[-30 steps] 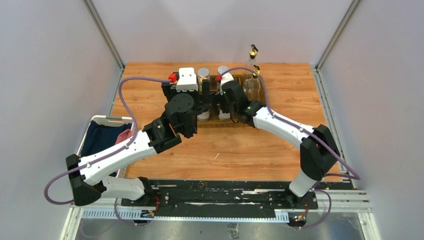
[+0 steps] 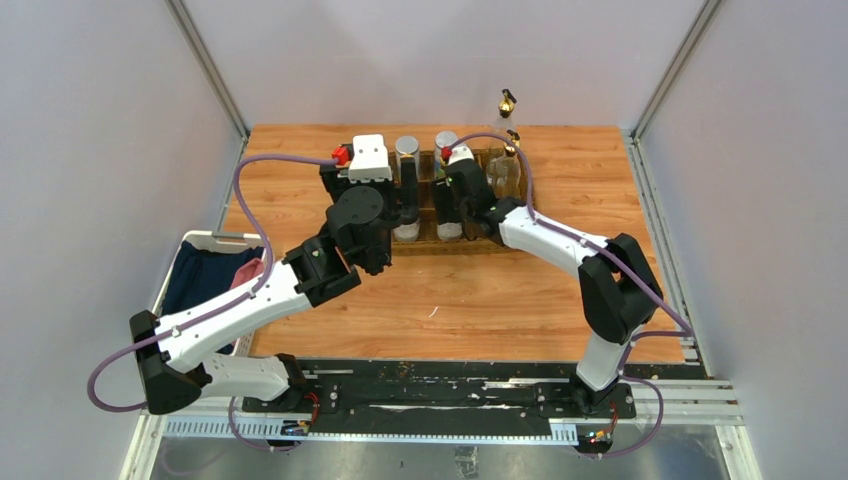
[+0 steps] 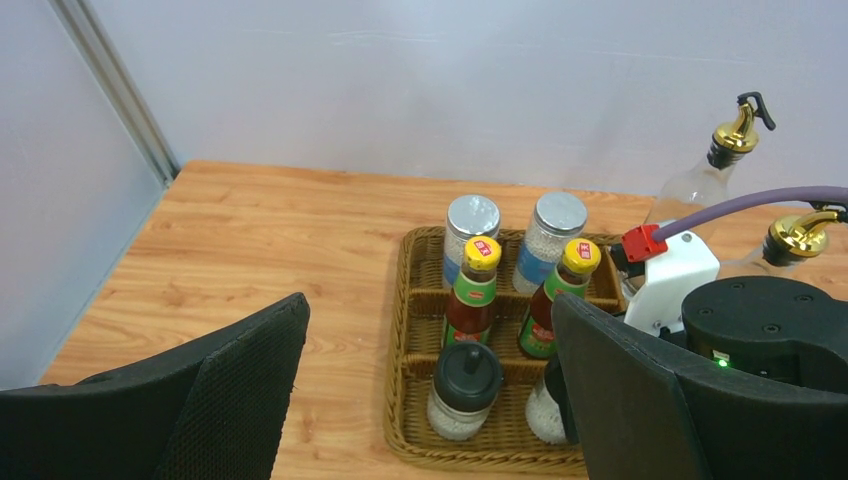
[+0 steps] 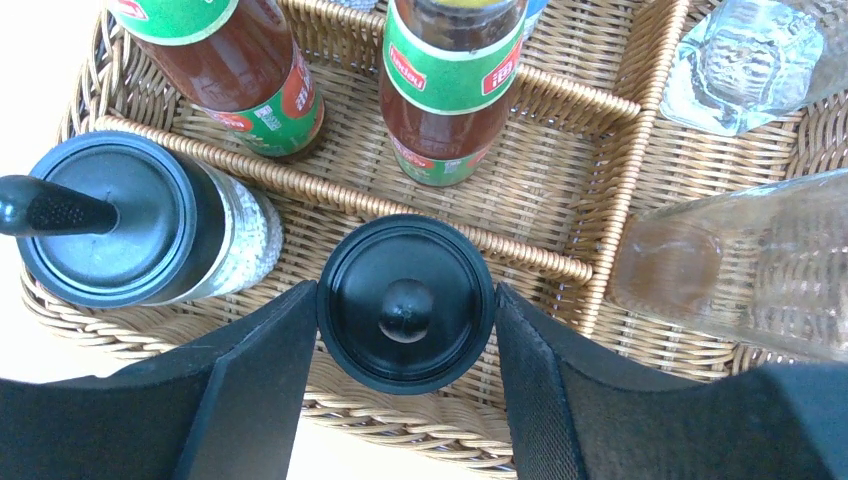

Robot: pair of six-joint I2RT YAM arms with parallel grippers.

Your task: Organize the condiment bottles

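In the right wrist view, both fingers of my right gripper press against the black knobbed lid of a jar (image 4: pixel 405 335), which stands in the front compartment of the wicker basket (image 4: pixel 545 258). Left of it in that compartment is a second black-lidded jar, tilted in the right wrist view. Two yellow-capped sauce bottles (image 3: pixel 471 300) (image 3: pixel 553 300) occupy the middle compartment. Behind them are two grey-lidded jars (image 3: pixel 468 228) (image 3: pixel 548 240). My left gripper hangs open with nothing between its fingers. Two glass oil bottles (image 3: pixel 690 190) (image 2: pixel 504 175) stand in the basket's right side.
Bare wooden table (image 2: pixel 560 290) lies in front of the basket and to both sides. At the left edge is a white bin (image 2: pixel 190 245) with dark and pink cloth. My two arms hover close together over the basket.
The right gripper has shifted slightly to the right over the front compartment, its fingers closing in around the jar, while its elbow moved inward. My left arm is nearly still.
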